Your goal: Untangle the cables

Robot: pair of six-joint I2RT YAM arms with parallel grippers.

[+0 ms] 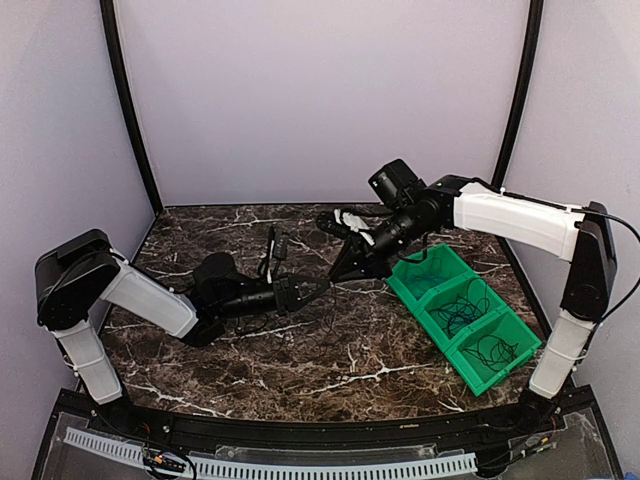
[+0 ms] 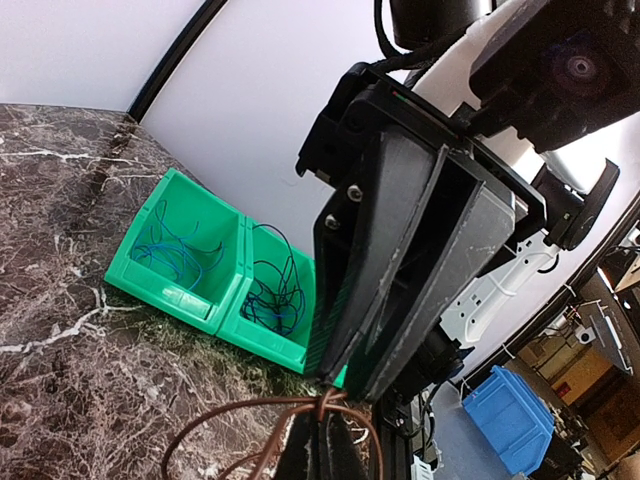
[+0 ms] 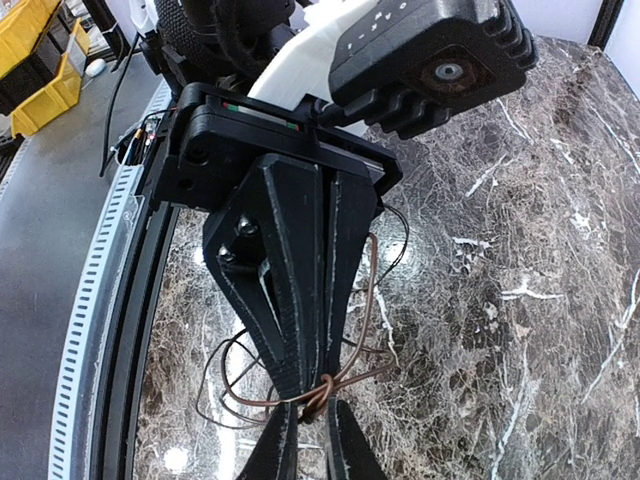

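A thin brown cable (image 3: 372, 300) makes loops around the tips of both grippers and crosses itself there in a small tangle. My left gripper (image 1: 326, 288) is shut on the cable; its fingers (image 3: 290, 290) lie together in the right wrist view, with strands leaving the tips. Coming in from the right, my right gripper (image 1: 335, 278) meets it almost tip to tip, its fingers still slightly apart at the cable. In the left wrist view, loops of the brown cable (image 2: 215, 408) hang below the right fingers (image 2: 385, 250). The exact crossing is partly hidden between the fingertips.
A green three-part bin (image 1: 448, 345) stands on the right of the marbled table (image 1: 290, 375); blue and dark cables lie in its compartments. Dark thin cable (image 3: 205, 390) shows behind the left gripper. The table's front and back middle are bare.
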